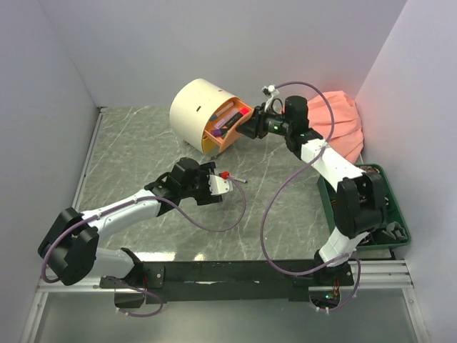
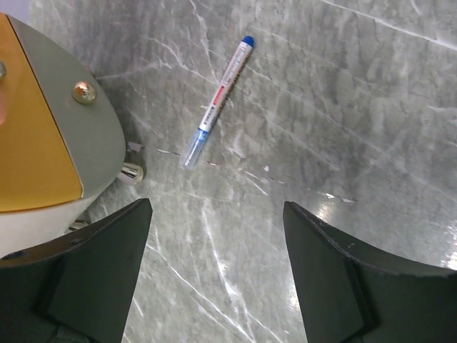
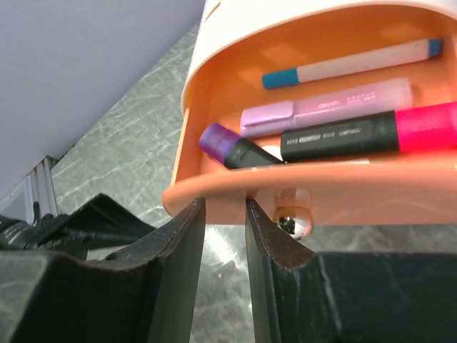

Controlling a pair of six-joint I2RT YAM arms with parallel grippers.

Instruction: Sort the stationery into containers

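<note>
A white pen with a blue cap [image 2: 227, 86] lies on the grey marble table, ahead of my left gripper. This gripper is open, with only bare table between its fingers. At the drawer's front is my right gripper, its fingers a little apart and nothing held between them. The orange drawer [image 3: 214, 189] is pulled out of a cream rounded box [image 1: 203, 107]. In it lie a white-and-blue pen [image 3: 357, 63], a lilac highlighter [image 3: 332, 107], a black-and-pink marker [image 3: 343, 138] and a purple-ended black marker [image 3: 232, 148]. The drawer's round knob [image 3: 294, 220] is just right of the right fingertips.
A green compartmented tray [image 1: 391, 200] stands along the right side, partly under the right arm. Crumpled pink cloth [image 1: 335, 118] lies at the back right. Bare table [image 1: 121, 143] is free at left.
</note>
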